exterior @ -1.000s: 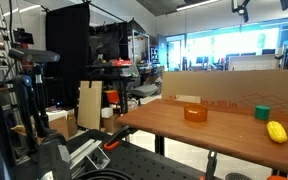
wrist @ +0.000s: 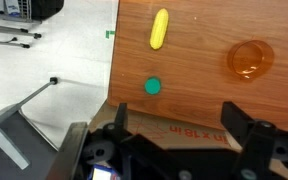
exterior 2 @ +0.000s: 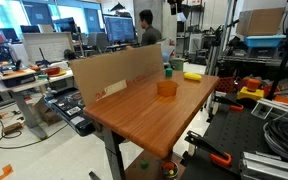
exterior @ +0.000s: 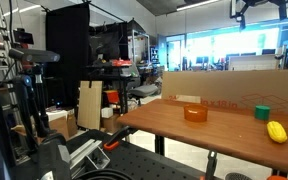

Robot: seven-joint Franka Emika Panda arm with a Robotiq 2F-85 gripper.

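Note:
An orange bowl (exterior: 195, 113) stands on the brown wooden table (exterior: 164, 122). A green cup (exterior: 262, 112) stands towards the back right of the table, in front of a cardboard panel. The yellow banana-like object (exterior: 276, 132) lies by the right edge. From above, in the wrist view, the yellow object (wrist: 159, 29), the green cup (wrist: 152, 86) and the bowl (wrist: 250, 60) lie apart from one another. My gripper is open high over the table, with nothing between its fingers and touching none of them.
A long cardboard panel (exterior 2: 129, 73) stands upright along one side of the table. The table's front and middle are mostly bare. A person (exterior 2: 150, 30) is in the background, beyond the table.
High at the upper right, the arm and gripper have shifted slightly downward. The bowl, cup and yellow object stay where they were.

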